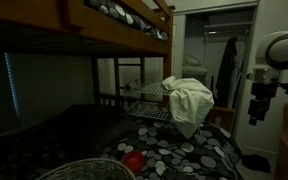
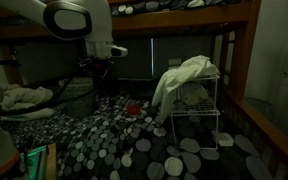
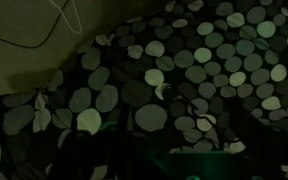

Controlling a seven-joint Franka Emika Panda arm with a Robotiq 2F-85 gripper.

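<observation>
The main things in view are a white cloth [image 1: 191, 103] draped over a white wire rack [image 2: 210, 112], and a small red object [image 1: 133, 160] on the dotted bedcover. A wicker basket [image 1: 87, 170] is cut off at the lower edge of exterior view 1. Raised at the right of that view, well apart from the cloth, is my gripper [image 1: 258, 110]. Exterior view 2 has the gripper [image 2: 121, 51] at upper left, above the bed. It is open and nothing shows in it. Its fingers are too dark to make out clearly in the wrist view.
The dotted bedcover [image 2: 134, 160] fills most of the surface below. Overhead runs the wooden upper bunk [image 1: 94, 40], and a wooden rail [image 2: 262, 140] borders the right side. A thin cable [image 3: 14, 42] lies on the floor beside the bed.
</observation>
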